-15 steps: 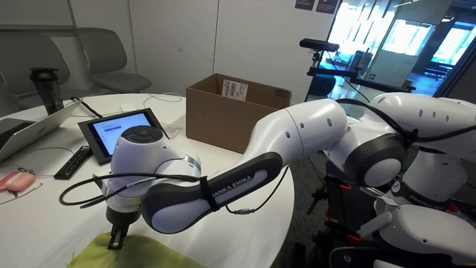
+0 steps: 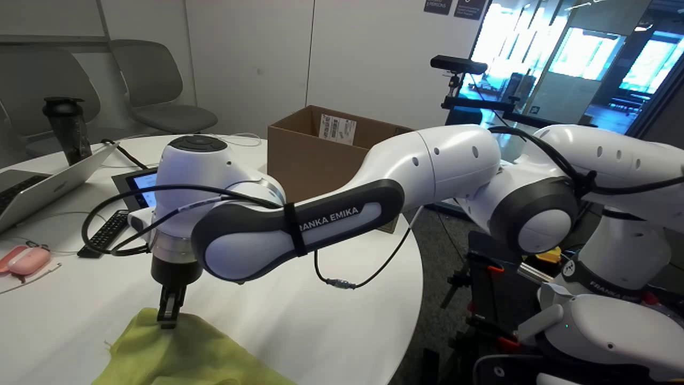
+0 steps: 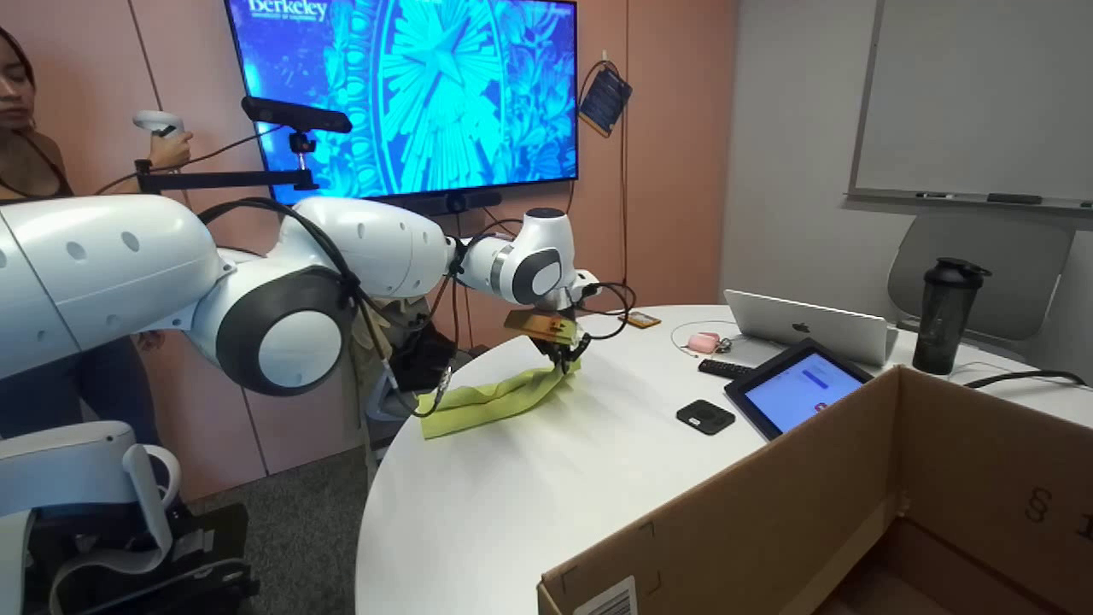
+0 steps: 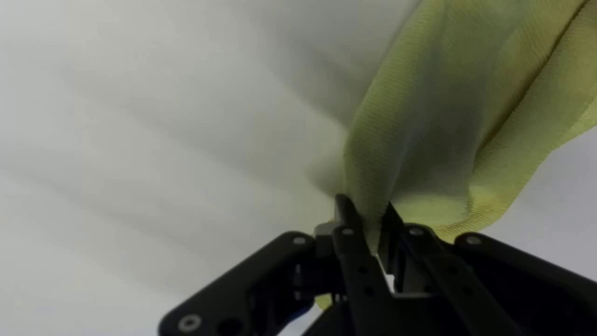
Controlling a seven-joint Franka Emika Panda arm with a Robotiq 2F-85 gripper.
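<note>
A yellow-green cloth (image 2: 186, 353) lies partly on the white round table, at the bottom of exterior view 1. My gripper (image 2: 168, 318) points down over it and is shut on one end, which is raised into a peak. In exterior view 2 the cloth (image 3: 487, 403) trails from the gripper (image 3: 563, 360) leftward to the table's edge. Seen from the wrist, a fold of the cloth (image 4: 386, 129) runs up between the black fingertips of the gripper; the rest spreads to the upper right in loose folds.
An open cardboard box (image 3: 738, 523) stands on the table. A tablet (image 3: 804, 388), a small black device (image 3: 706, 416), a remote (image 2: 106, 232), a pink case (image 2: 30, 260), a laptop (image 3: 815, 326) and a dark bottle (image 3: 948, 313) are also there. Between box and cloth the table (image 3: 533, 492) is bare.
My gripper has risen, and the cloth's end has come up with it. In exterior view 1 the arm now covers more of the tablet.
</note>
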